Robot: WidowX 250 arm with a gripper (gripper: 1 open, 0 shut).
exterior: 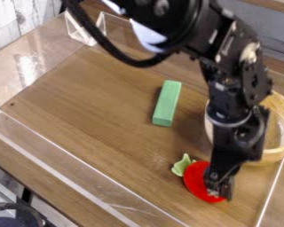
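Note:
The black arm reaches down from the top to my gripper [218, 177] at the lower right, its fingers over the right part of a red tomato-like object [199, 181] with a green leafy top [181, 166]. The dark fingers partly hide the red object, and their tips are hard to make out; the gripper looks open around its right side. A yellowish bowl [275, 146] stands behind the wrist, partly hidden by it.
A green block [166, 103] lies in the middle of the wooden table [85, 106]. The left and middle of the table are mostly clear. A clear-walled item [85, 27] is at the back left.

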